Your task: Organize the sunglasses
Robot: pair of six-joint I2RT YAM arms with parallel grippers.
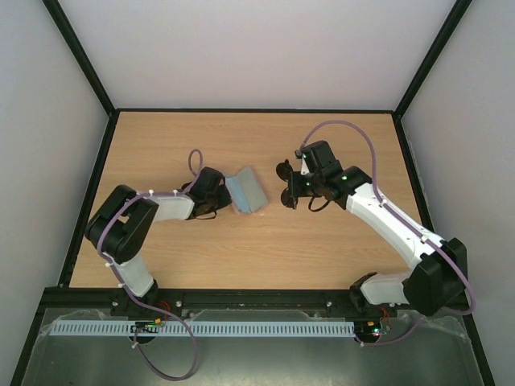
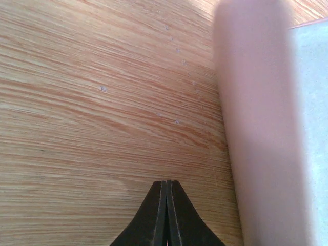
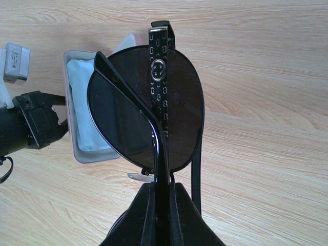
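The dark sunglasses (image 3: 179, 107) hang from my right gripper, which is shut on a folded black temple. In the top view both round lenses (image 1: 283, 170) show left of the right gripper, right of the case. An open glasses case (image 1: 256, 190) lies slanted on the table, blue cloth (image 3: 84, 102) in its left half and the grey lid to the right. At the case's left side is my left gripper, its fingertips together with nothing visible between them. A blurred pink case wall rises close beside them in the left wrist view.
Bare wooden table (image 1: 185, 257) surrounds the case at the front and back. Dark frame bars (image 1: 257, 110) edge the table, with pale walls beyond. The two arms face each other across the case.
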